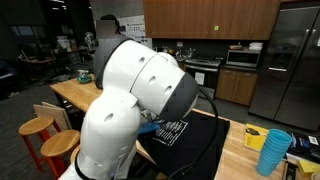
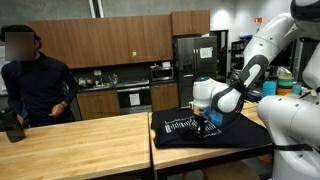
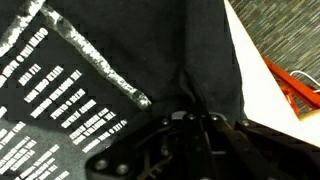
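A black cloth [image 1: 203, 135] with white print is spread over the table, reaching close to one edge. In the wrist view, the cloth [image 3: 130, 40] fills most of the picture, its rows of white marks at the left. A ridge in the fabric runs down to my gripper, which is shut and low at the cloth near the table edge. Whether any fabric lies between the fingertips is too dark to make out. In exterior view 2, the gripper [image 2: 205, 126] is a dark shape against the cloth [image 2: 175, 128]. My arm hides it in exterior view 1.
Blue cups [image 1: 273, 152] stand on the table to the right of the cloth, with yellow items around them. Bare wooden tabletop [image 2: 75, 148] lies left of the cloth. A person [image 2: 42, 75] stands behind the table. Stools [image 1: 38, 126] are at the left.
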